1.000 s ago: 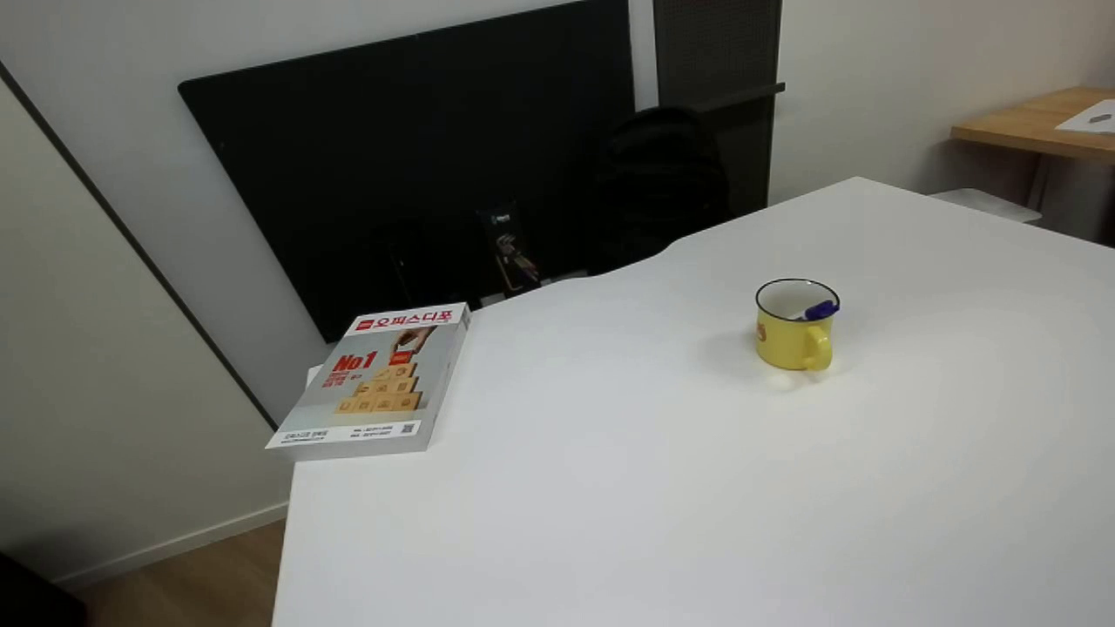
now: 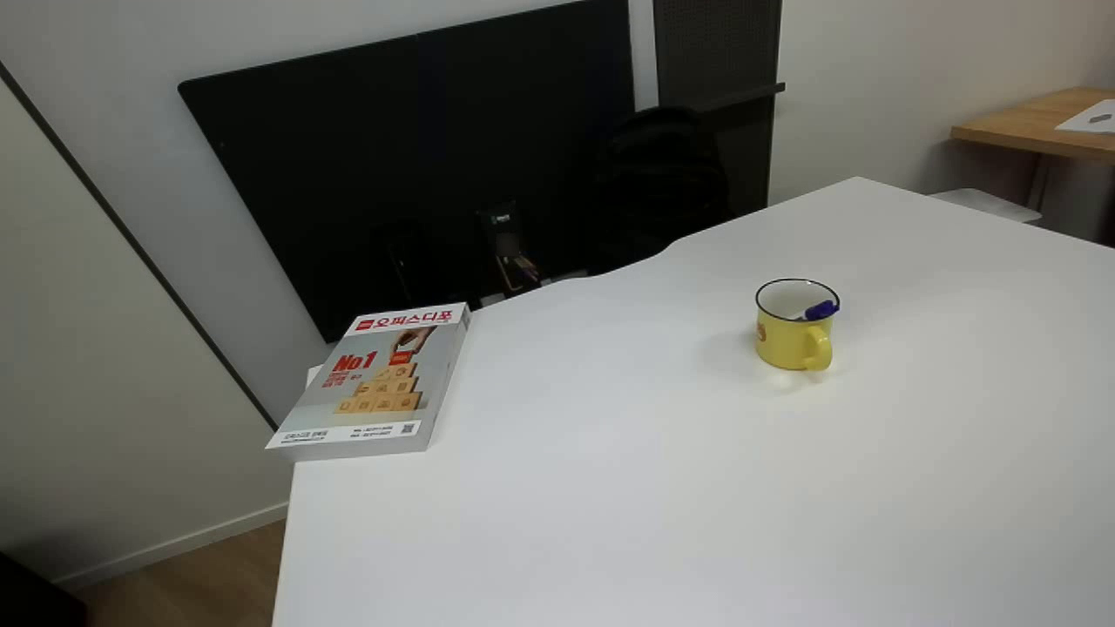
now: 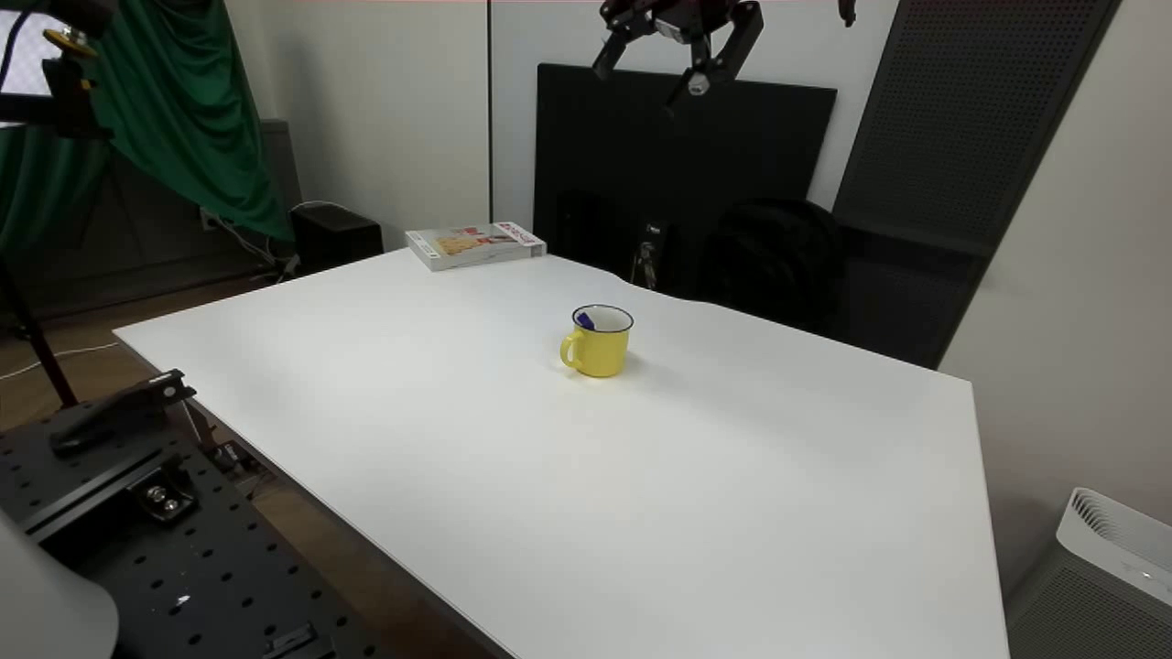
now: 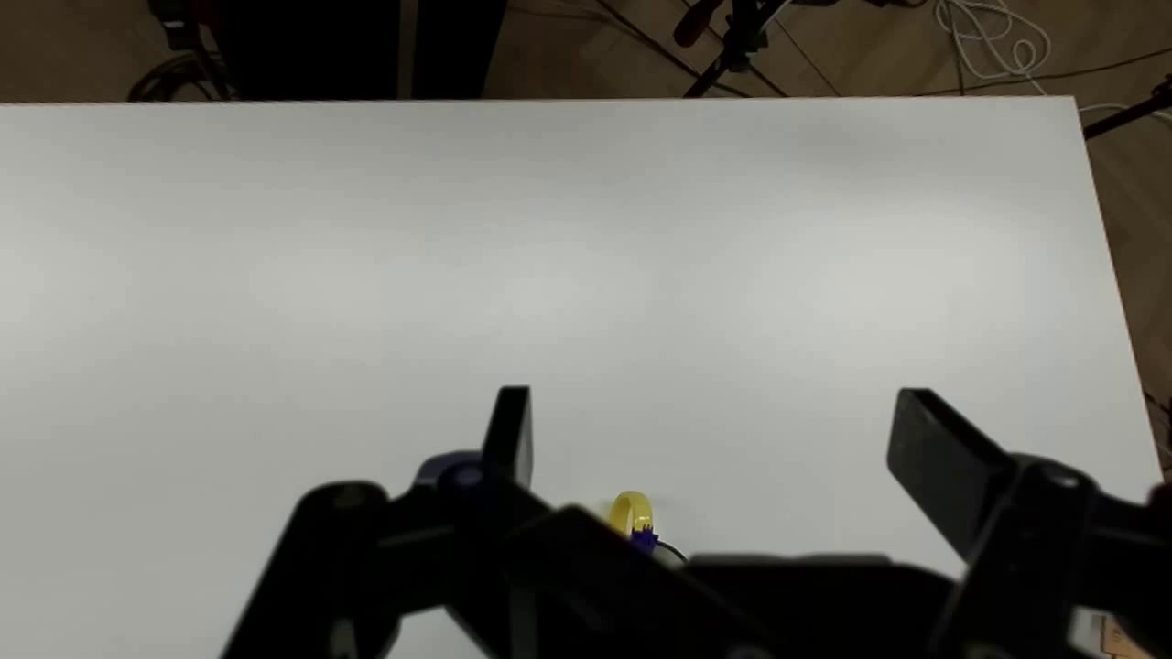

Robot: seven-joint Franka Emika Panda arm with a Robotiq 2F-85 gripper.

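Note:
A yellow mug [image 2: 786, 343] with a dark rim stands upright on the white table [image 2: 585, 502], its handle turned toward the near side. Inside it leans a blue-capped pen [image 2: 821, 310], the cap resting by the rim. In exterior view 2 the mug [image 3: 602, 351] is near the table's middle. High above the table, my gripper [image 3: 672, 97] shows at the top of that view. From the wrist, my gripper is open, its fingers wide apart with nothing between them. Only the mug's handle [image 4: 632, 510] and the pen's blue end [image 4: 644, 538] show past the gripper body there.
A thick catalogue [image 2: 378, 381] lies flat at the table's far corner. An air purifier [image 3: 1110, 577] stands on the floor off the right side. Most of the tabletop around the mug is bare.

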